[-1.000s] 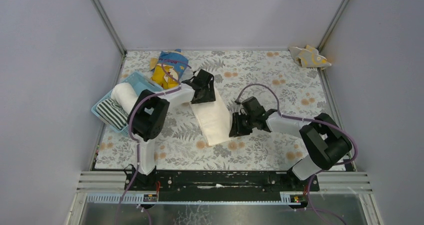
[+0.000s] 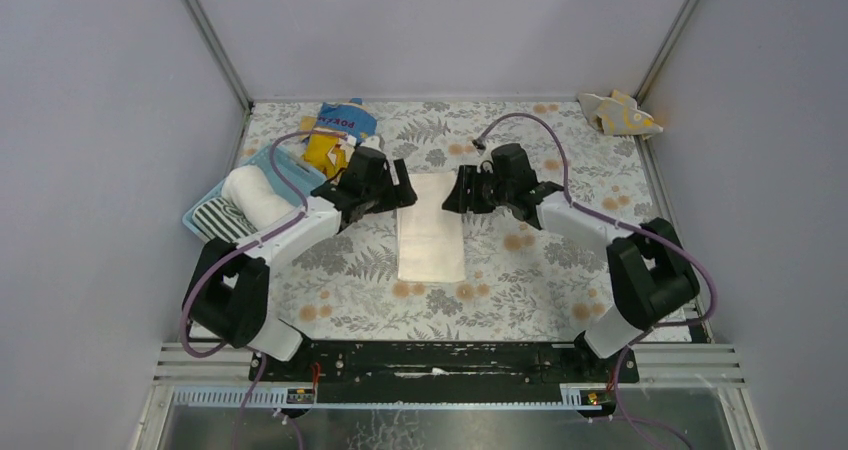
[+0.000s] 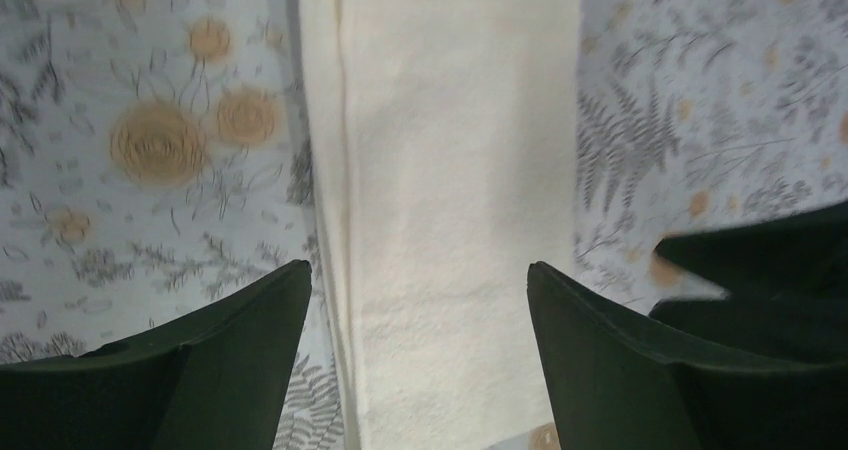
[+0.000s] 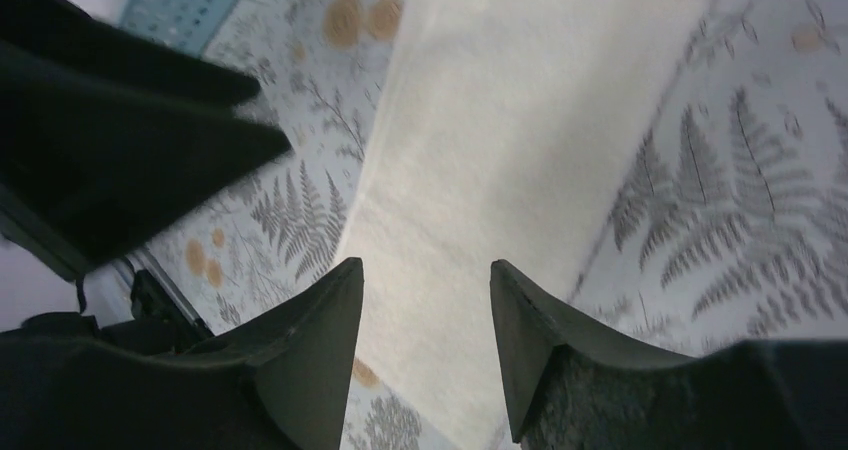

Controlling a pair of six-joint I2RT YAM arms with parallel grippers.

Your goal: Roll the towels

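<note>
A white towel (image 2: 431,240), folded into a long narrow strip, lies flat and nearly straight on the floral cloth. My left gripper (image 2: 408,185) hovers at its left edge, fingers apart and empty. Opposite it, my right gripper (image 2: 459,190) is open too, at the right edge. In the left wrist view the towel (image 3: 450,190) shows a second layer along its left side, and the dark fingers (image 3: 610,360) frame its lower part. The right wrist view has the towel (image 4: 510,140) running beyond the open fingers (image 4: 325,340).
At the left stands a blue basket (image 2: 193,210) with a white rolled towel (image 2: 257,196) and a striped towel (image 2: 222,220). A blue and yellow cloth (image 2: 345,122) lies behind it. Another patterned cloth (image 2: 620,115) rests at the back right. Space right of the towel is free.
The towel went from slanted to straight. My left gripper moved left from its far end; the right gripper moved from the near end to the far part.
</note>
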